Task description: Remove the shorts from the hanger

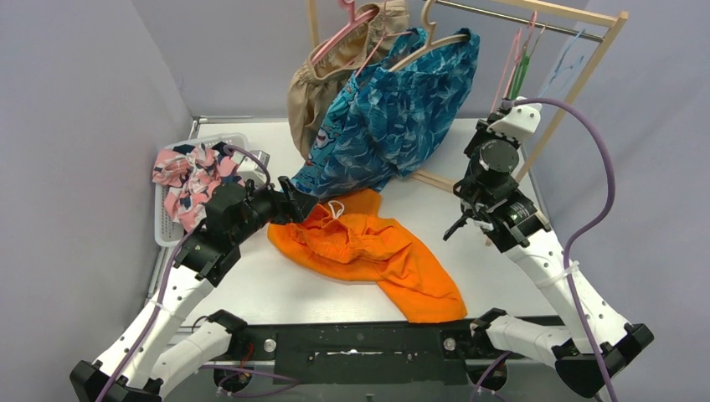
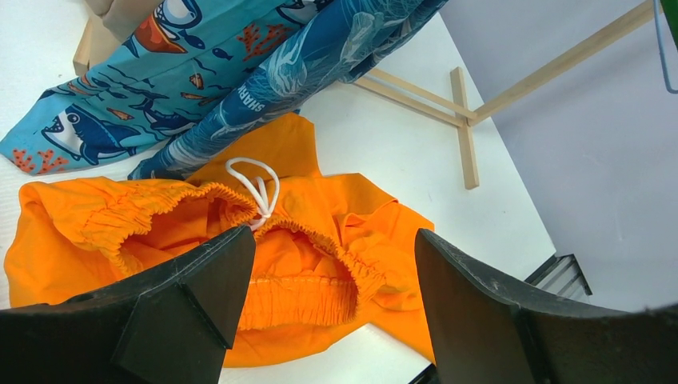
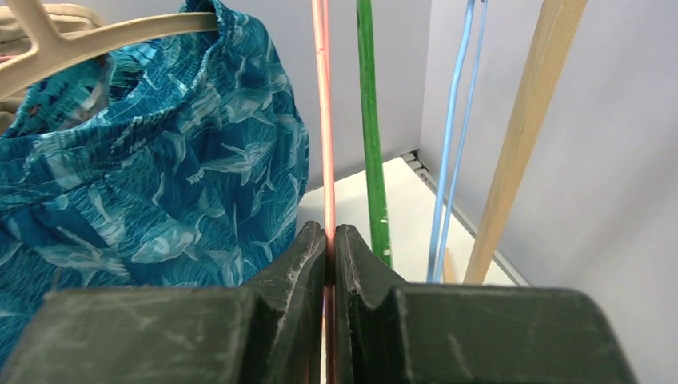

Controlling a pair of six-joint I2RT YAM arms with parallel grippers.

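Observation:
Orange shorts (image 1: 402, 260) with a white drawstring (image 2: 260, 188) lie crumpled on the table, free of any hanger. Over their waistband my left gripper stands open, its fingers apart and nothing held. My right gripper is shut on a thin pink hanger (image 3: 322, 96), which shows edge-on and carries no garment. Blue patterned shorts (image 1: 402, 117) still hang on a beige hanger (image 1: 430, 48) at the rack. Behind them, tan shorts (image 1: 310, 100) hang on a pink hanger.
Close to the right of the held hanger dangle a green hanger (image 3: 369, 120) and a light-blue hanger (image 3: 452, 136). The rack's wooden post (image 3: 512, 152) rises beyond. A white basket (image 1: 162, 213) with pink patterned cloth stands at left. Table room is free at centre right.

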